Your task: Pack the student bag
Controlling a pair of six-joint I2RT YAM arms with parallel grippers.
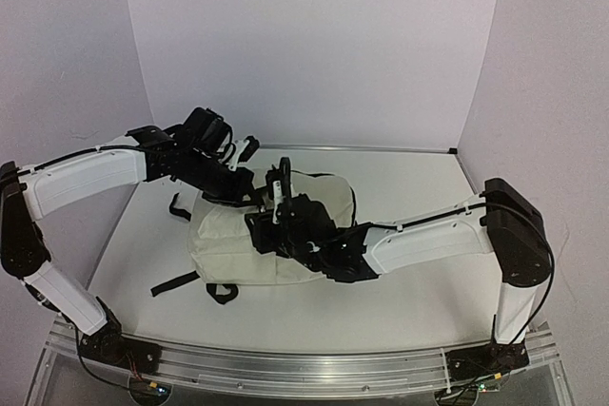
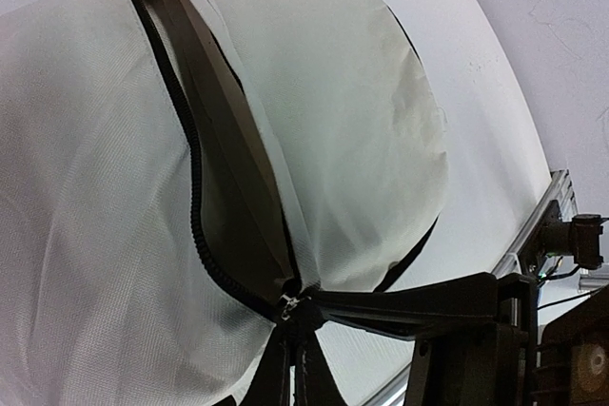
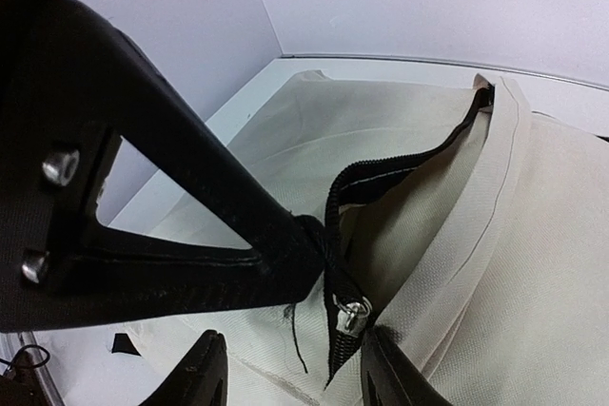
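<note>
A cream bag (image 1: 224, 244) lies on the table with its black-zipped mouth partly open, showing an empty-looking interior (image 2: 224, 168). At the lower end of the opening sits the metal zipper slider (image 3: 352, 316). My left gripper has its fingertips together at that end, apparently pinching black material beside the zipper; in the right wrist view its dark finger (image 3: 238, 273) reaches in from the left. My right gripper is open, its fingers apart, with the slider and zipper tape just ahead, nearer the right-hand finger (image 3: 385, 373). Contact there is unclear.
Black straps (image 1: 175, 284) stick out from the bag's left and front sides. The right part of the white table (image 1: 428, 301) is bare. Both grippers stand very close together over the bag, and walls enclose the back and sides.
</note>
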